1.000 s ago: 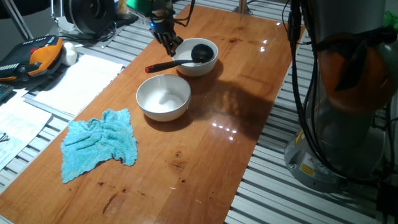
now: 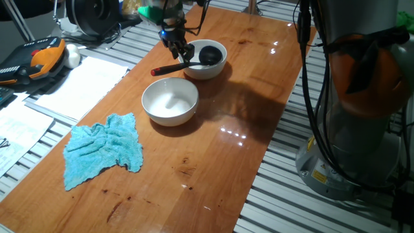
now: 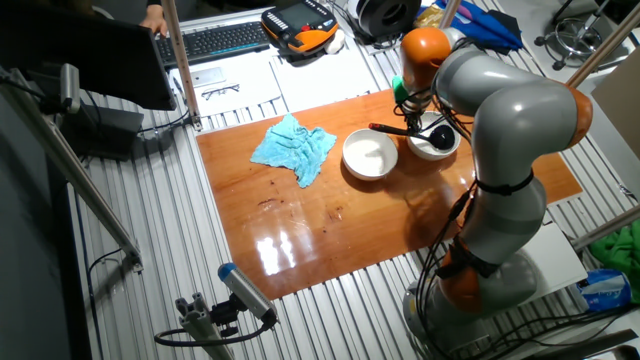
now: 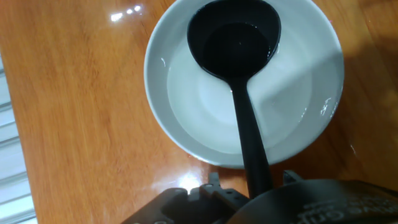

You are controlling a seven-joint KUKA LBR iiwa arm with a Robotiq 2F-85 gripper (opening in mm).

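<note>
A black ladle [image 2: 211,55] lies across the far white bowl [image 2: 206,73], its cup inside the rim and its red-tipped handle sticking out over the side. In the wrist view the ladle's cup [image 4: 234,46] holds some liquid, and the white bowl [image 4: 158,93] appears to hold clear liquid too. My gripper [image 2: 184,58] is at the handle just outside that bowl. From the wrist, the handle runs down between the spread fingers, with space visible on either side; the gripper looks open. The gripper body hides the handle's end there.
A second white bowl [image 2: 170,102], seemingly empty, stands close beside the first. A crumpled turquoise cloth [image 2: 103,149] lies on the wooden table [image 2: 194,200]. Papers [image 2: 84,90] and an orange-black device [image 2: 32,59] sit beyond the table's edge. The table's near end is clear.
My gripper has shifted slightly right and closer to the ladle's handle in exterior view 1. The ladle, both bowls and the cloth have stayed where they were.
</note>
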